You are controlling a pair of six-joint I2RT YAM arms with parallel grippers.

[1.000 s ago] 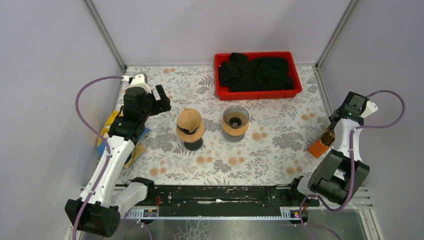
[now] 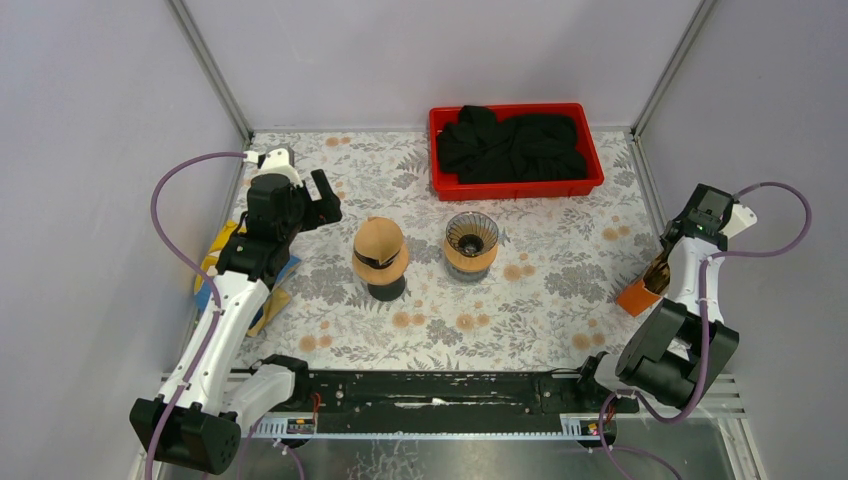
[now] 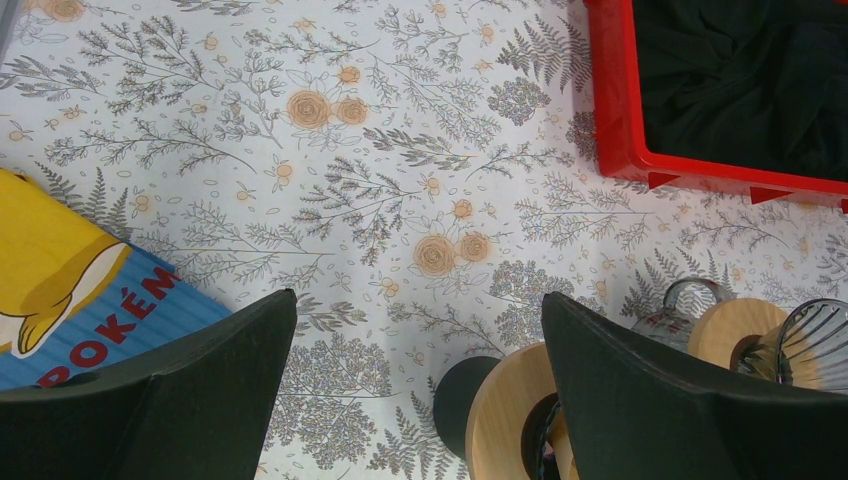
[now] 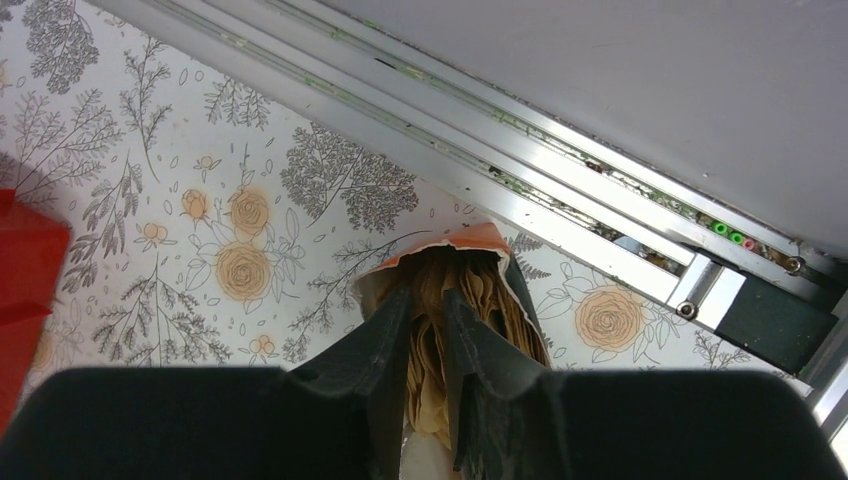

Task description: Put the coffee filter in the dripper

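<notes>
An orange box of brown paper coffee filters (image 2: 636, 298) stands at the table's right edge, its open top full of folded filters (image 4: 430, 400). My right gripper is over it, fingertips down among the filters, partly open; whether it pinches one I cannot tell. A glass dripper on a wooden collar (image 2: 470, 243) stands near the middle; left of it is another wooden-topped stand (image 2: 380, 250) on a dark base. My left gripper hangs open at the left, above the table, nothing between its fingers.
A red tray (image 2: 444, 183) holding dark cloth sits at the back. A yellow-and-blue Pokémon package (image 3: 90, 310) lies along the left edge under my left arm. The front middle of the table is fairly clear.
My right wrist has shifted very slightly downward in the top view over the filter box. The left arm has stayed still.
</notes>
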